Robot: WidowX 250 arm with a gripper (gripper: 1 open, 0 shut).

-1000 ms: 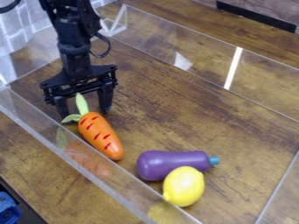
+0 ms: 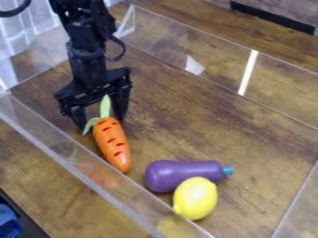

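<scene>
An orange toy carrot (image 2: 111, 141) with green leaves lies on the wooden floor of a clear-walled tray, its leafy end pointing up toward my black gripper (image 2: 97, 104). The gripper is low over the leaves with its fingers apart; whether they touch the leaves is hard to tell. A purple toy eggplant (image 2: 180, 174) lies to the right of the carrot's lower end, and a yellow lemon (image 2: 195, 198) sits just in front of the eggplant.
Clear plastic walls (image 2: 230, 79) edge the tray. The middle and right of the wooden floor are bare. A blue object (image 2: 6, 221) shows at the bottom left corner, outside the tray.
My gripper has shifted slightly right and down over the carrot's leaves. The carrot appears nudged slightly; the eggplant and lemon have not moved.
</scene>
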